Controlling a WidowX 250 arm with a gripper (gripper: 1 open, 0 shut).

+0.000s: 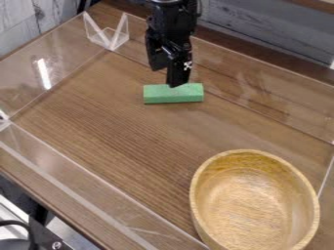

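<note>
A flat green block (pixel 174 93) lies on the wooden table, upper middle of the camera view. My black gripper (pixel 171 67) hangs just above and behind the block, its fingers open, with nothing seen between them.
A large tan oval bowl (pixel 255 203) sits at the lower right. A clear plastic V-shaped object (pixel 107 32) stands at the upper left. The table's middle and left are clear, and a black cable lies off the lower left edge.
</note>
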